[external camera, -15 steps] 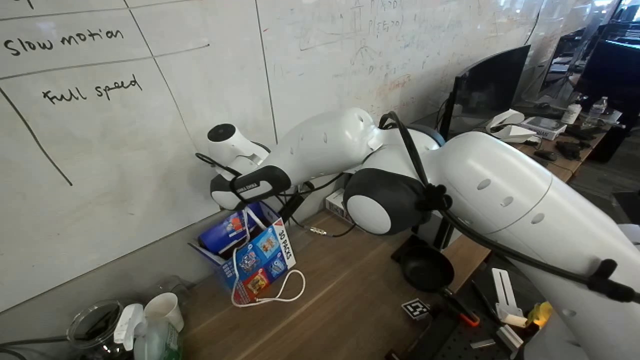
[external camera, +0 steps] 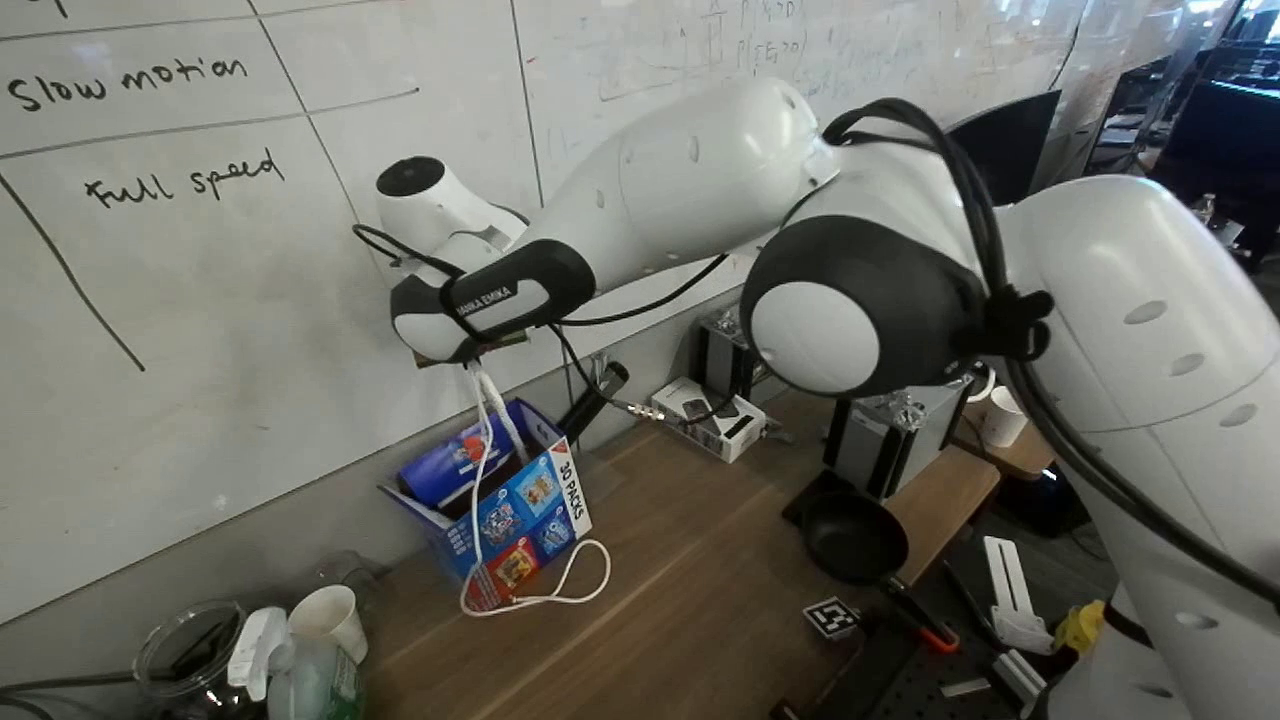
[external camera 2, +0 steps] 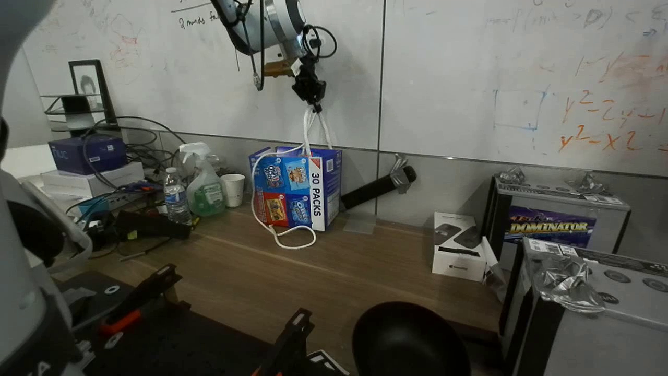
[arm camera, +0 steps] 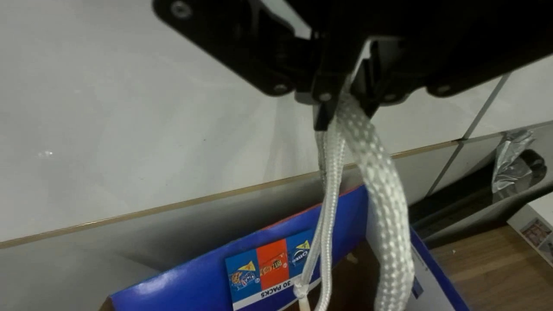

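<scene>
My gripper is shut on a white braided rope [arm camera: 381, 191], with several strands hanging from between its fingers. Below it stands an open-topped blue snack box [external camera 2: 285, 188] marked "30 PACKS", resting on the table against the whiteboard wall. In exterior view 2 the gripper [external camera 2: 311, 94] hangs clear above the box, and strands of the rope [external camera 2: 307, 131] run down into it. Another length of rope drapes over the box's front, and its loop lies on the wood. The rope's lower ends inside the box are hidden.
Left of the box stand a paper cup [external camera 2: 233, 189], a spray bottle [external camera 2: 205, 185] and a water bottle [external camera 2: 176, 197]. To the right are a white carton [external camera 2: 460, 247] and grey cases [external camera 2: 588, 307]. A black pan [external camera: 854, 536] sits near the table's edge. Mid-table is bare wood.
The arm has risen and shifted slightly left in exterior view 1. More of the white rope now stretches up out of the box; the box has stayed in place.
</scene>
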